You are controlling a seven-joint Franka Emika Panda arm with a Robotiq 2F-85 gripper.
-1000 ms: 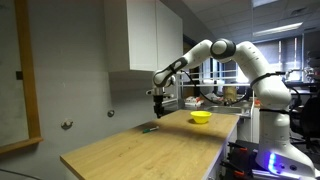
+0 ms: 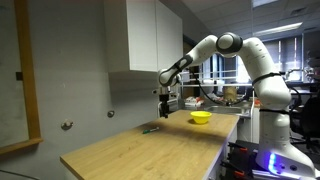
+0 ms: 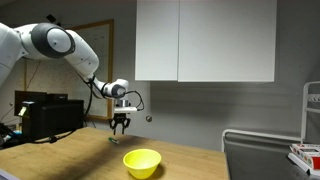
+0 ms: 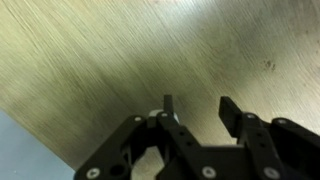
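Note:
My gripper (image 2: pixel 165 112) hangs above the wooden table, pointing down. Its fingers stand apart in the wrist view, with only bare tabletop between the fingers. A small dark, greenish object (image 2: pixel 150 130) lies on the table, below the gripper and a little to its left in exterior view 1. It is a green marker. Exterior view 2 shows the same small object (image 3: pixel 113 140) below the gripper. A yellow bowl (image 3: pixel 142 163) stands on the table, apart from the gripper; its inside is hard to see.
The wooden table (image 2: pixel 120 155) has wide free room at the front and left. White cabinets (image 3: pixel 205 40) hang over the back, and a grey wall runs behind. The bowl (image 2: pixel 201 117) is near the table's right side in exterior view 1.
In exterior view 1 my gripper has shifted slightly to the right over the last second. The small object and the yellow bowl have stayed in place.

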